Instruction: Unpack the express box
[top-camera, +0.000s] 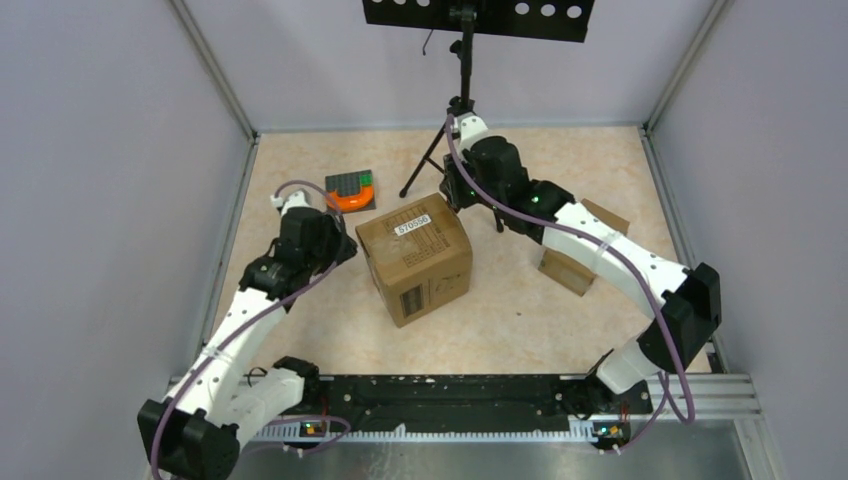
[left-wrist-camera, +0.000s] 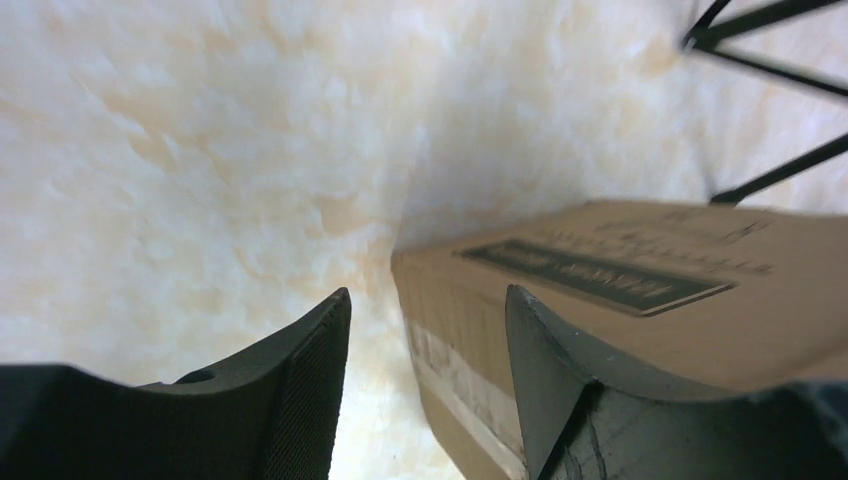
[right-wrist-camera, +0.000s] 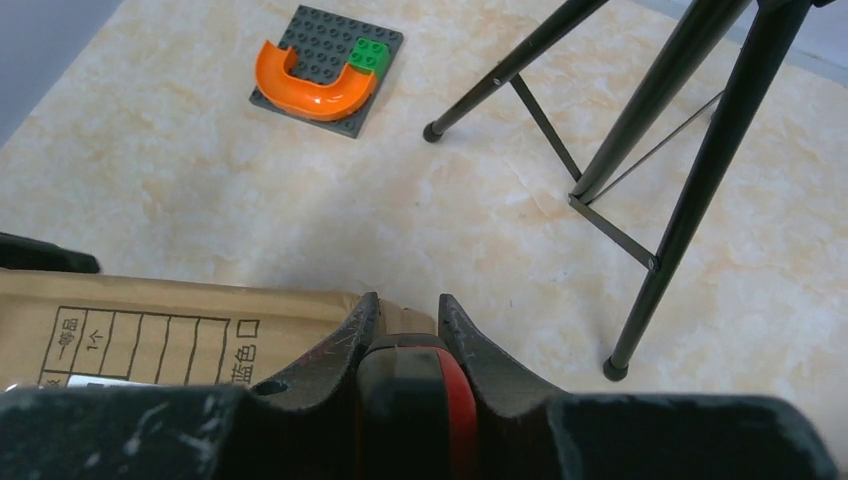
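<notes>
A closed cardboard box (top-camera: 432, 262) with a white label reading 570556 stands turned askew mid-table. At its left side, my left gripper (top-camera: 346, 246) is open. In the left wrist view, the fingers of my left gripper stand apart, with the box (left-wrist-camera: 460, 345) behind and beside the right finger. My right gripper (top-camera: 449, 190) is at the box's far right corner. It is shut on a black and red tool (right-wrist-camera: 455, 400), probably a cutter; its tip is hidden. A box edge (right-wrist-camera: 250, 297) runs close behind the right fingers.
A grey brick plate (top-camera: 342, 184) with an orange curved piece (top-camera: 350, 200) lies at the back left. A black tripod stand (top-camera: 432, 155) rises behind the box. An open small carton (top-camera: 568, 272) sits on the right, partly under my right arm.
</notes>
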